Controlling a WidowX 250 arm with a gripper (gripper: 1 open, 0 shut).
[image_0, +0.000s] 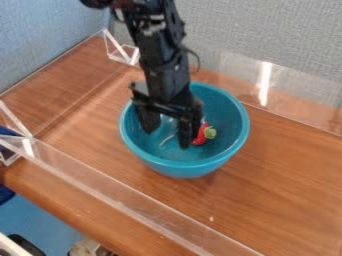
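Observation:
A black robot arm reaches down from the top into a turquoise bowl (221, 150). My gripper (167, 125) is open, its dark fingers low inside the bowl. A red strawberry (206, 133) with a green top lies in the bowl just right of the gripper, partly hidden behind it. I cannot tell whether the two touch.
The bowl stands on a wooden table (274, 200) bordered by clear low walls. Open wood lies to the right and left of the bowl. Blue floor and some dark objects show beyond the lower-left edge.

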